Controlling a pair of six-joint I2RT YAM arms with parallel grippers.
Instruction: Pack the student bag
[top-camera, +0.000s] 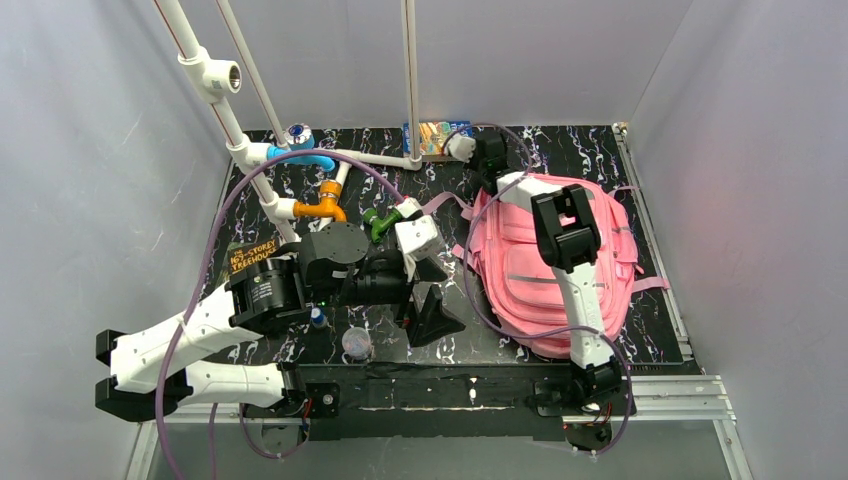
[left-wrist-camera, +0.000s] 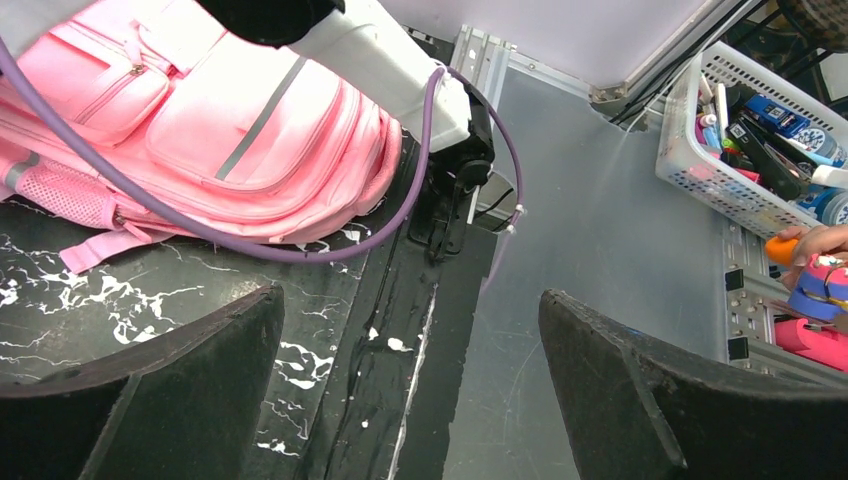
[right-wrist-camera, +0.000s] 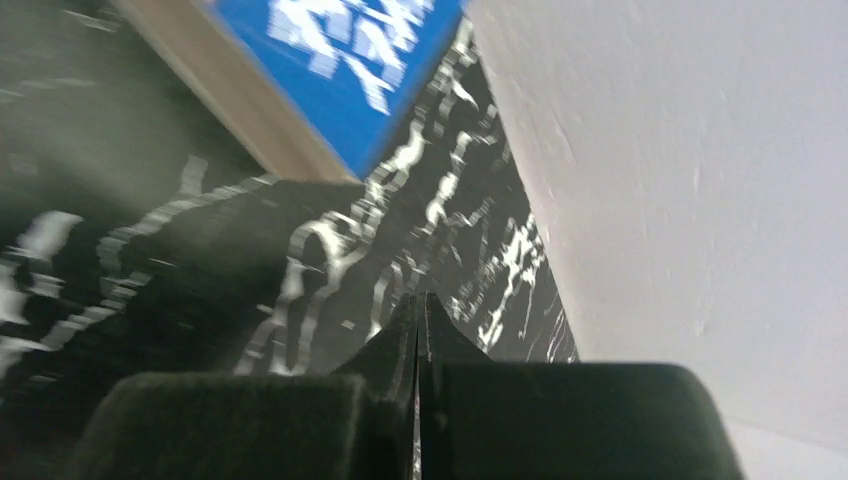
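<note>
The pink backpack lies at right on the dark marble counter, also in the left wrist view. A blue book lies at the back; its corner shows blurred in the right wrist view. My right gripper is shut, nothing visible between its fingers, near that book and the back wall. My left gripper hangs open over the middle front, empty. A dark yellow-lettered book lies at left, partly hidden by the left arm.
Pipes with an orange tap and green tap occupy the back left. A clear cup stands at front. A white basket of stationery and a hand appear beyond the counter's edge.
</note>
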